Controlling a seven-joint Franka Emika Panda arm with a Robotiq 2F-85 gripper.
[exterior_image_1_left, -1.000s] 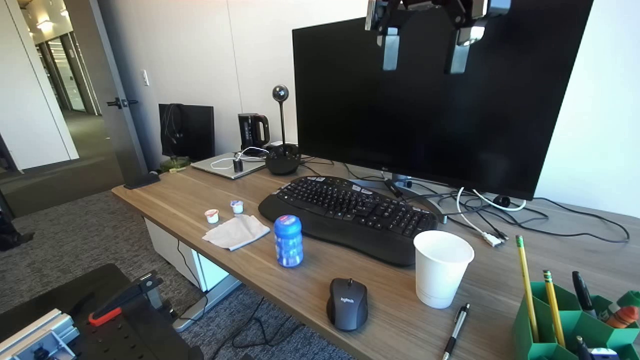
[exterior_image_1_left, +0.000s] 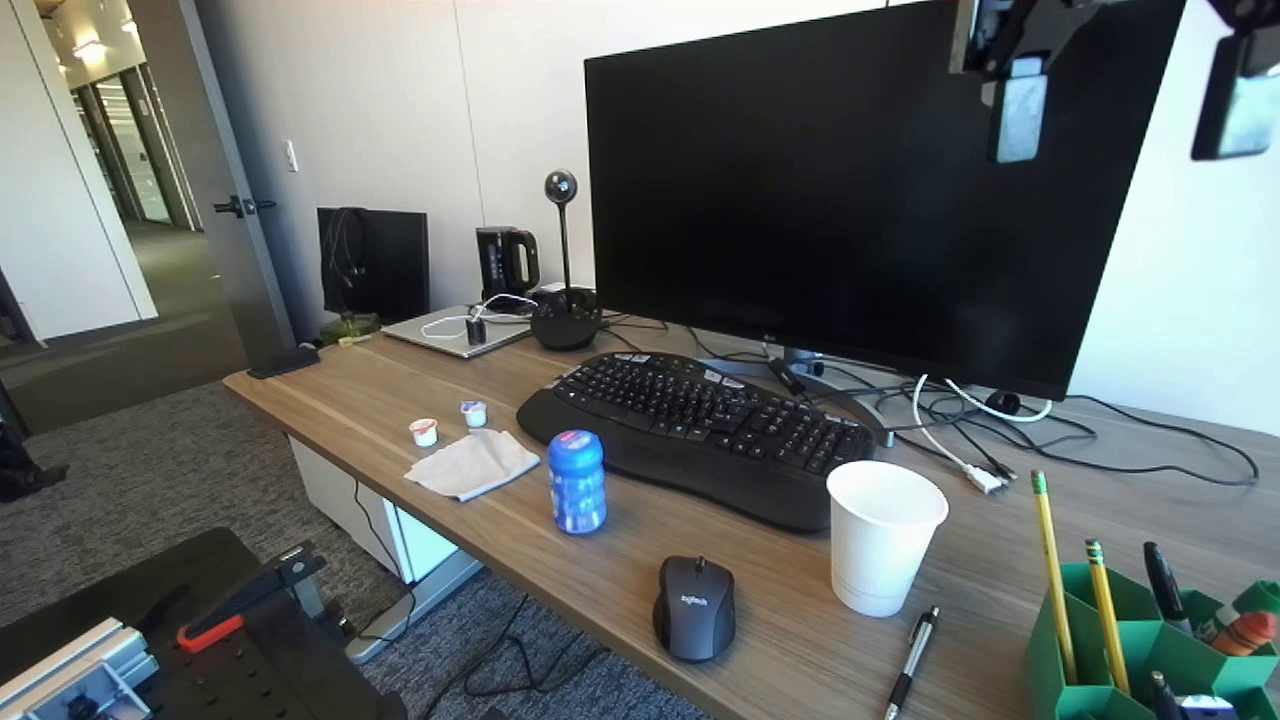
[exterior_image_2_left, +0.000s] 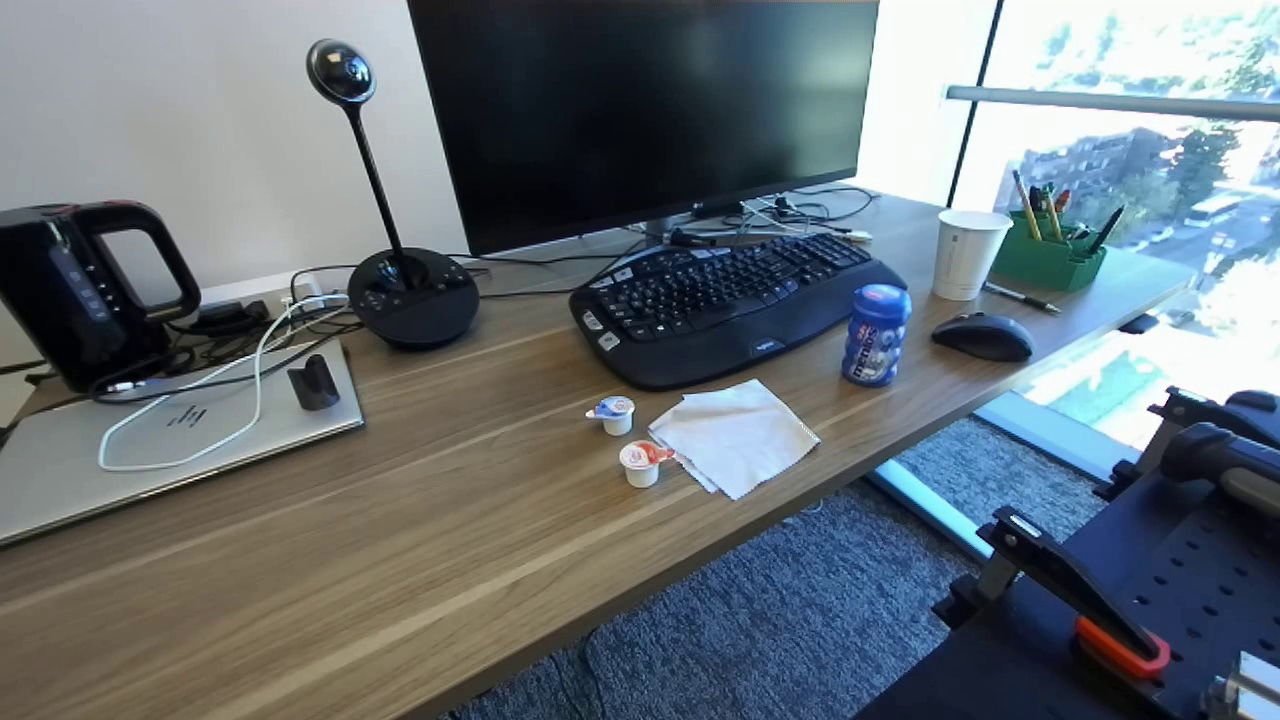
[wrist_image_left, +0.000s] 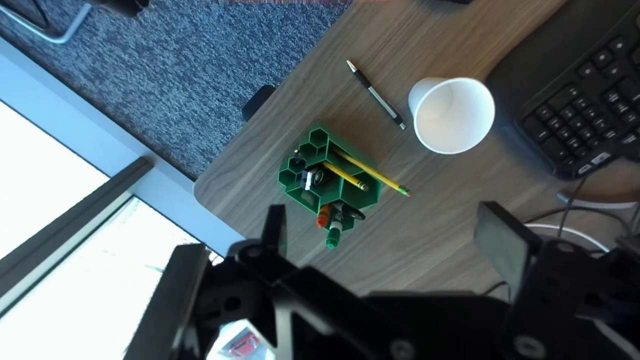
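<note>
My gripper stands open high over the right end of the desk, its two fingers wide apart and nothing between them. In exterior view 1 its fingertips (exterior_image_1_left: 1020, 114) show at the top right, in front of the monitor. Below it in the wrist view is a green pen holder (wrist_image_left: 330, 187) with pencils (wrist_image_left: 384, 178), markers (wrist_image_left: 333, 234) and other items in it. A white paper cup (wrist_image_left: 451, 117) stands upright and looks empty inside. Between cup and desk edge lies a black and silver pen (wrist_image_left: 378, 96).
A blue bottle (exterior_image_1_left: 578, 482), a mouse (exterior_image_1_left: 695, 608), a cloth (exterior_image_2_left: 734, 434) and two small creamer cups (exterior_image_2_left: 643, 466) (exterior_image_2_left: 615, 415) lie along the desk front. The keyboard (exterior_image_1_left: 708, 426) and large monitor (exterior_image_1_left: 864, 192) stand behind. Cables (exterior_image_1_left: 960, 420) run beneath the monitor.
In exterior view 1 my gripper has moved to the right and its fingers appear larger and farther apart. The objects on the desk have not moved.
</note>
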